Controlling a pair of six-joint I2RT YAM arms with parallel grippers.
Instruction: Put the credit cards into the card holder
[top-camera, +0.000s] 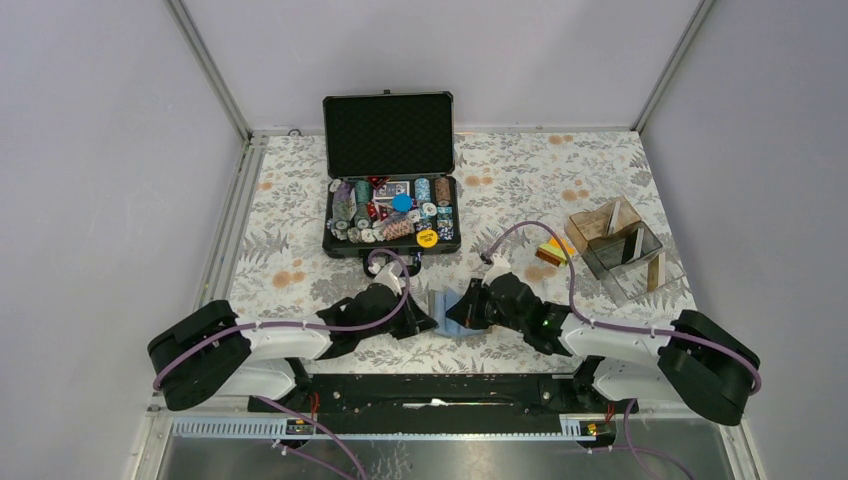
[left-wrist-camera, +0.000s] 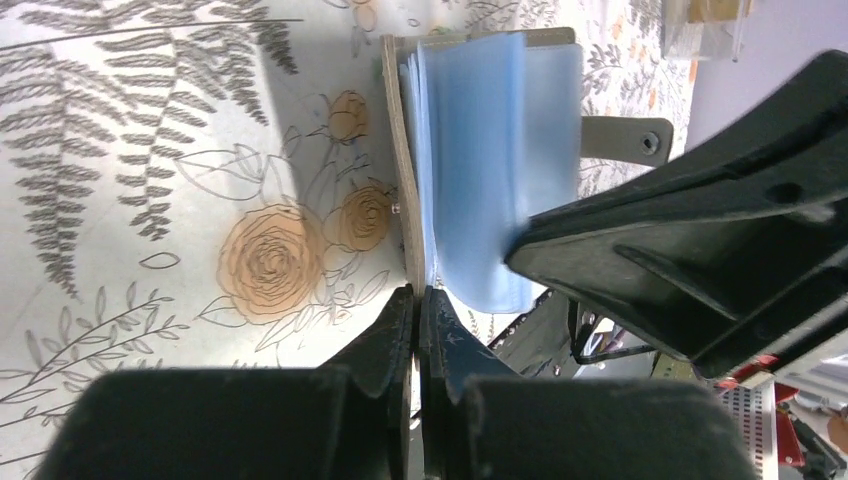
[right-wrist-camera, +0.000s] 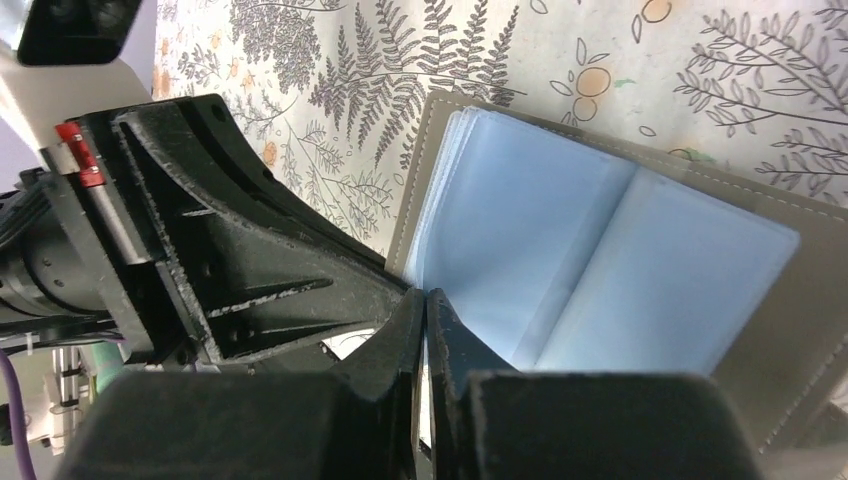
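Note:
The open card holder (top-camera: 449, 305), grey with pale blue plastic sleeves (right-wrist-camera: 530, 220), lies at the front middle between both grippers. My left gripper is shut on the holder's edge, seen edge-on in the left wrist view. My right gripper is shut at the edge of the sleeves; I see nothing clearly between its fingers. The colourful cards (top-camera: 560, 243) lie in a small pile to the right, behind the right arm.
An open poker chip case (top-camera: 390, 215) stands at the back middle. A clear divided box (top-camera: 620, 245) with cards sits at the right. Table space (top-camera: 530, 170) is free at the back right.

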